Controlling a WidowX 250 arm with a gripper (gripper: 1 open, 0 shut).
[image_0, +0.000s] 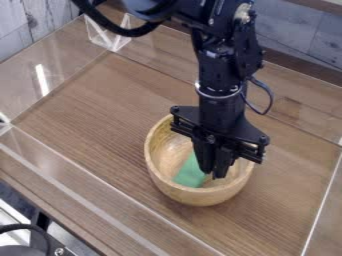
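My black gripper reaches down from the top into a cream bowl on the wooden table. A small green object lies inside the bowl, at the left of my fingertips. The fingertips are dark and overlap one another in this view, so whether they are open or shut, or touch the green object, is unclear.
The table is clear to the left and to the right of the bowl. A white translucent item stands at the top left. A dark cable curves at the bottom left corner. A grey wall runs along the back.
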